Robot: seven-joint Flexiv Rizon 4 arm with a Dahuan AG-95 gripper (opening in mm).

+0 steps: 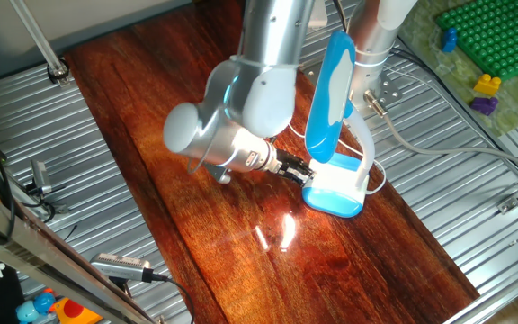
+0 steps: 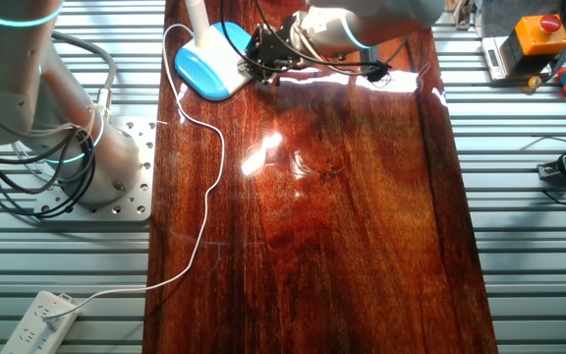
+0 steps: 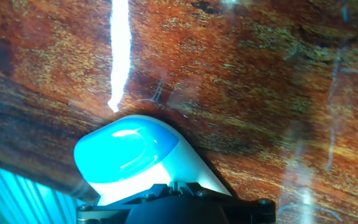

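Observation:
A blue and white desk lamp stands on the wooden board, its base [image 1: 333, 200] flat and its blue-backed head [image 1: 330, 97] raised above it. In exterior view 1, the black tip of my gripper [image 1: 308, 174] is at the base's left edge. Exterior view 2 has the gripper [image 2: 248, 67] beside the white part of the lamp base [image 2: 204, 74]; whether they touch cannot be told. From the wrist, the fingertips of my gripper look closed together in front of the lamp base [image 3: 129, 149], with nothing visible between them.
A white cable [image 2: 207, 197] runs from the lamp across the board to a power strip [image 2: 39, 324]. Most of the wooden board [image 2: 342, 256] is bare. A small camera [image 1: 120, 266] and an emergency stop box [image 2: 537, 44] stand off the board.

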